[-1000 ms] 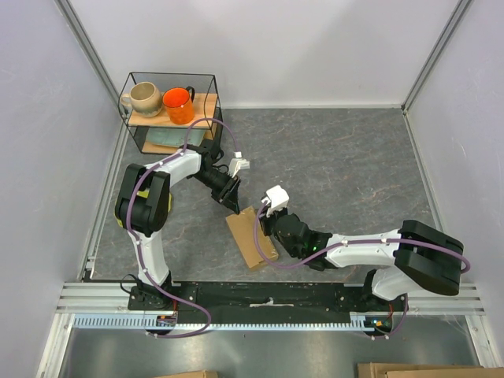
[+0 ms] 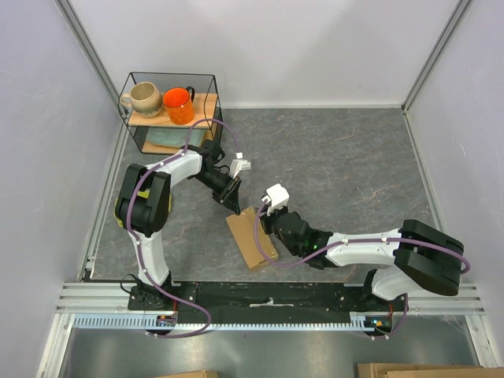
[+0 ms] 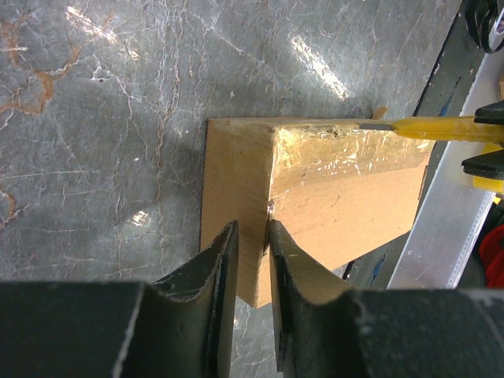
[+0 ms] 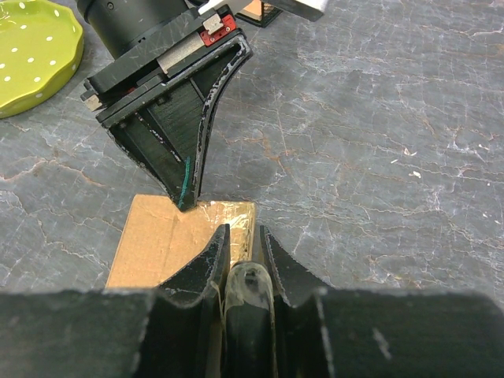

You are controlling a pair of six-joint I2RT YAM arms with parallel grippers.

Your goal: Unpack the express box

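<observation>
A brown cardboard box (image 2: 250, 240) lies on the grey table between the arms, clear tape (image 3: 346, 150) along one side. Over its corner edge, my left gripper stands partly open, a gap between its fingertips and nothing held; whether a tip touches the cardboard is unclear. My right gripper is shut on a yellow cutter (image 3: 437, 127), whose dark blade reaches the taped edge in the left wrist view. From the right wrist, only a dark, glossy end (image 4: 249, 307) shows between the fingers, with the box beyond.
A wire rack (image 2: 216, 102) at the back left carries a beige mug (image 2: 145, 99) and an orange mug (image 2: 179, 105). A yellow-green dotted dish (image 4: 35, 51) sits beside the left arm. The table's back and right are otherwise bare.
Over the last second the left gripper has shifted very slightly at the box's far end. Box and right arm look essentially still.
</observation>
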